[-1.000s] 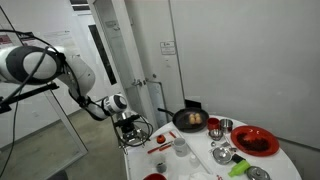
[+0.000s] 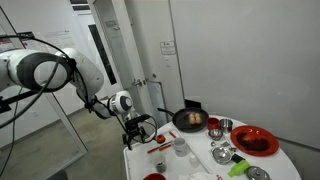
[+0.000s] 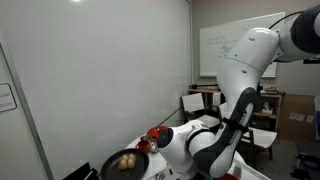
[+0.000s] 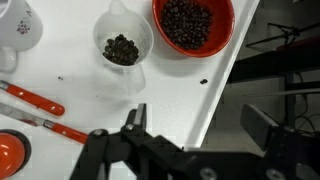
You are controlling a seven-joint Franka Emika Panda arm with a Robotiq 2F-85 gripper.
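Note:
My gripper is open above the white table (image 4: 170,115) near its edge, with nothing between its fingers. Ahead of it in the wrist view are a pale cup with a handle (image 4: 137,72), dark beans at its bottom, and a red bowl (image 4: 222,36) full of dark beans. Both stand apart from the fingers. In exterior view 1 the gripper (image 2: 138,132) is at the table's left end, with the red bowl (image 2: 155,177) at the bottom border. Exterior view 2 shows the white arm (image 3: 205,143), its fingers unclear.
Two red-handled utensils (image 4: 62,130) and an orange-red round item (image 4: 9,154) lie left in the wrist view, below a white mug (image 4: 18,25). Farther along are a black pan (image 2: 188,126) with brown food, a red plate (image 2: 262,148) and several metal pots. Past the edge is open floor.
My gripper has shifted slightly rightward in exterior view 1, towards the table. The objects on the table look unmoved.

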